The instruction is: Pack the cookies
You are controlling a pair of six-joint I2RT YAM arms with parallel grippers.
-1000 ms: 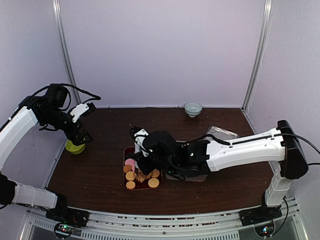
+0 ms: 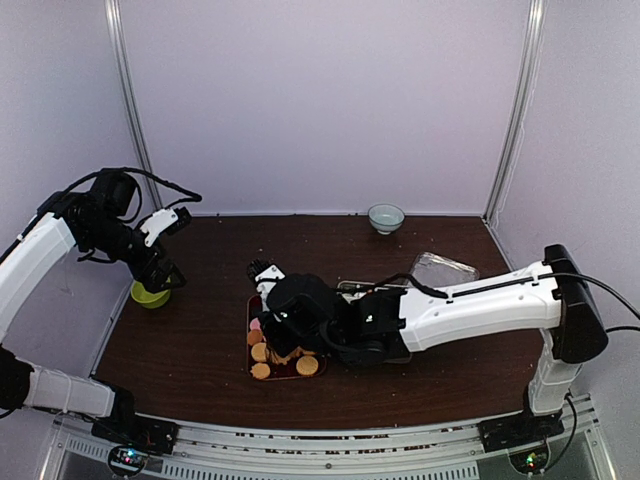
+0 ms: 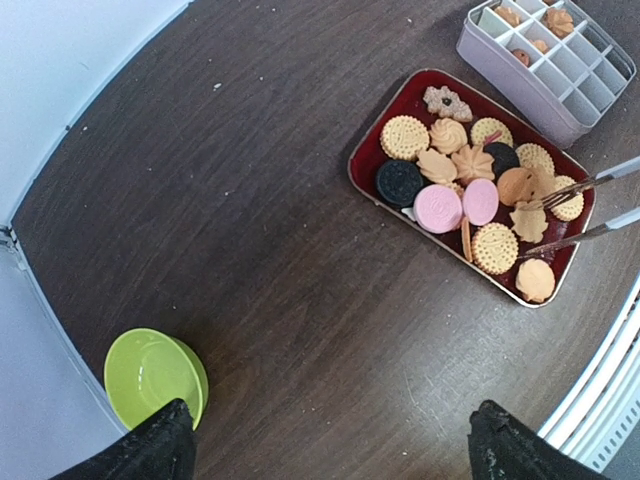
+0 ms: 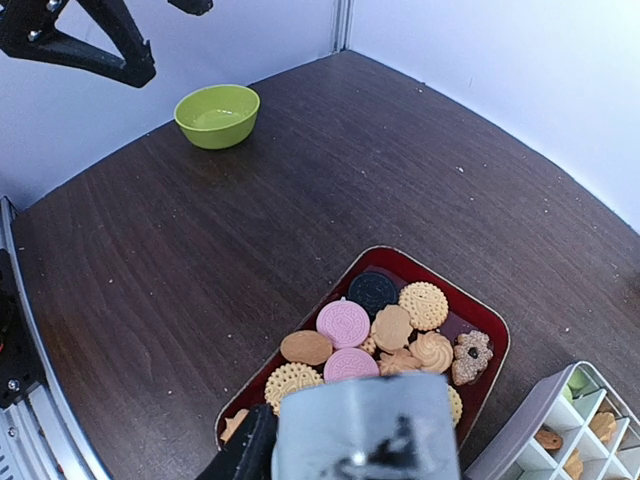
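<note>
A red tray [image 3: 395, 160] holds assorted cookies, including pink, black and beige ones. My right gripper has its thin fingers parted over the tray's right part, around a small beige cookie, grip not evident; its own wrist view is partly blocked by the gripper body. The lilac compartment box [image 3: 515, 85], beside the tray, holds a few cookies in some cells and is mostly hidden under the right arm from above. My left gripper [image 2: 165, 280] hangs open over the left side, away from the tray, with nothing between its fingers.
A green bowl [image 3: 150, 380] stands at the left edge of the table. A pale bowl [image 2: 386, 218] is at the back, and a clear plastic container [image 2: 442, 267] lies at the right behind the right arm. The table's back left is clear.
My right gripper and wrist have shifted slightly left in the top view, with the forearm a little changed in angle. The left arm is still.
</note>
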